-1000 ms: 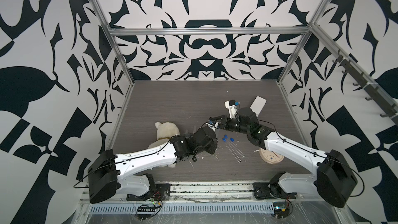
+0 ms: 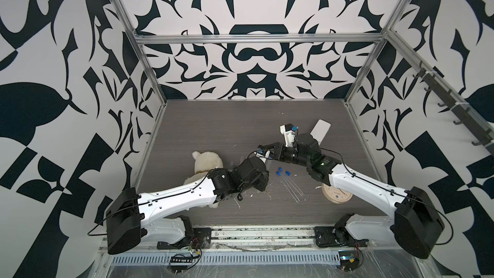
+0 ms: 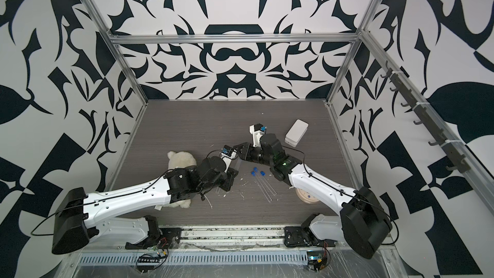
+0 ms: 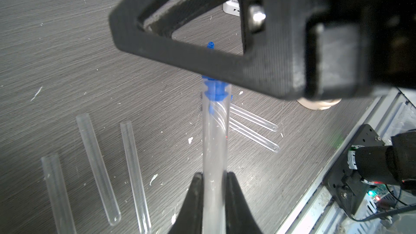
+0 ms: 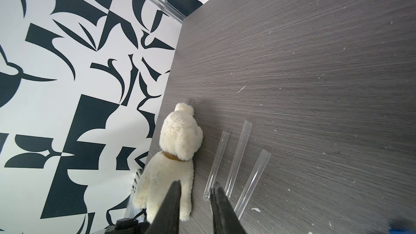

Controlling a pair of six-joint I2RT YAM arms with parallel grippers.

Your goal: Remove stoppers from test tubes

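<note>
My left gripper is shut on a clear test tube (image 4: 215,134), whose blue stopper (image 4: 215,90) still sits in its mouth. A black finger (image 4: 208,62) of my right gripper crosses in front of the stopper's upper part, and its blue tip shows above. Whether they touch is unclear. In the right wrist view my right gripper has its fingers apart, with no stopper visible between them. Two more tubes (image 4: 253,136) with blue stoppers (image 2: 280,170) lie on the table. Several clear tubes (image 4: 98,169) without stoppers lie to the left.
A cream teddy bear (image 5: 177,147) lies at the left, near the open tubes. At the right are a white box (image 3: 296,132) and a round wooden piece (image 2: 337,194). The back of the table (image 2: 231,118) is clear.
The left arm has shifted very slightly to the left over the last second. The right arm has hardly moved; the things on the table stay where they were.
</note>
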